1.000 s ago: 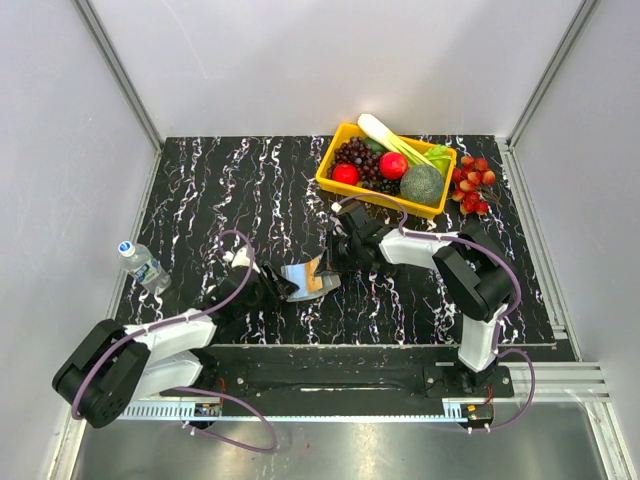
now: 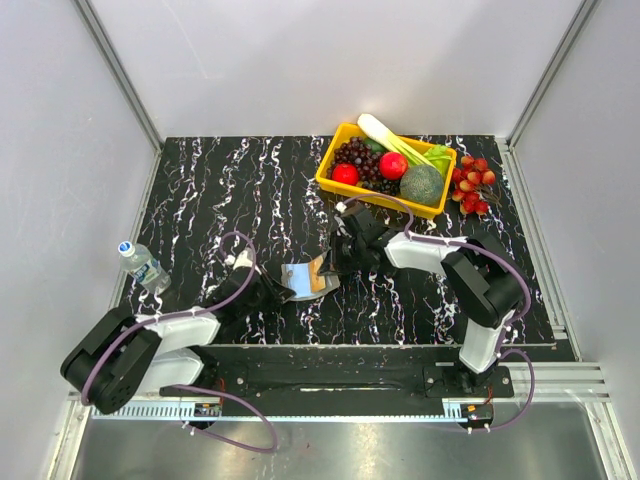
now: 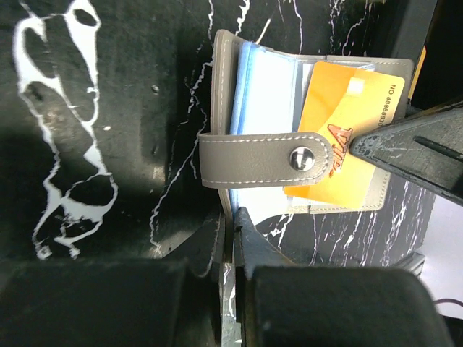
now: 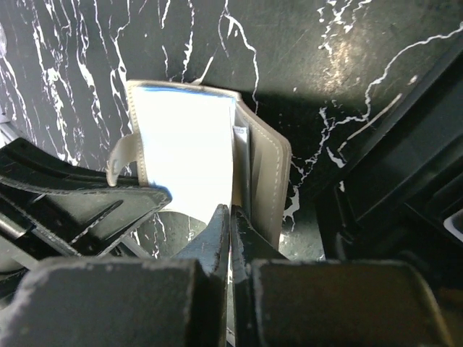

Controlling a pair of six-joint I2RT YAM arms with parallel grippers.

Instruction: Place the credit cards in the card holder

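The grey card holder [image 3: 260, 159] is held spread open just above the table, between both grippers, with pale blue-white sleeves [image 4: 188, 144] and a snap strap [image 3: 253, 160]. An orange card [image 3: 340, 123] rests on its right half in the left wrist view, partly under the strap's end. My left gripper is shut on the holder's left edge. From the other side, my right gripper is shut, its tips at the edge of the sleeves; nothing clearly shows between them. In the left wrist view, its dark finger [image 3: 391, 144] overlaps the orange card.
At the back right stands a yellow basket [image 2: 325, 180] of fruit and vegetables, with a bunch of red fruit [image 2: 472, 186] beside it. A water bottle [image 2: 145, 267] is at the far left. Dark marbled table [image 2: 230, 175] lies clear behind the holder.
My left gripper has closed onto the holder's edge, its arm shifting slightly. My right arm has moved a little to the right, while the holder stays nearly in place.
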